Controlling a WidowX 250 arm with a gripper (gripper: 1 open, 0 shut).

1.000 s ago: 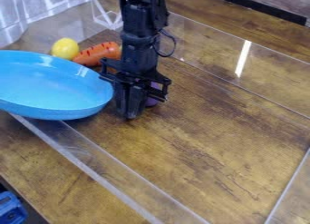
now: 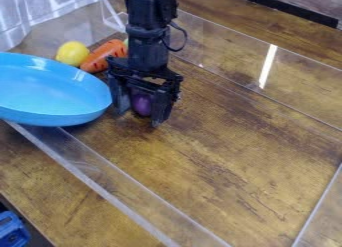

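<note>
My black gripper (image 2: 142, 99) reaches down from the top centre, open, its fingers around a purple object (image 2: 142, 104) on the wooden table. Whether the fingers touch it is unclear. Just left of the gripper is a blue bowl (image 2: 48, 89), tilted. Behind the bowl lie a yellow lemon (image 2: 72, 53) and an orange carrot (image 2: 99, 57).
Clear plastic walls (image 2: 267, 66) border the work area. The table (image 2: 234, 161) is bare to the right and front. A blue item (image 2: 8, 229) sits at the lower left edge, and a whitish cloth or curtain is at the upper left.
My gripper has shifted slightly left, and more of the purple object now shows between its fingers. The blue bowl has moved a little to the left.
</note>
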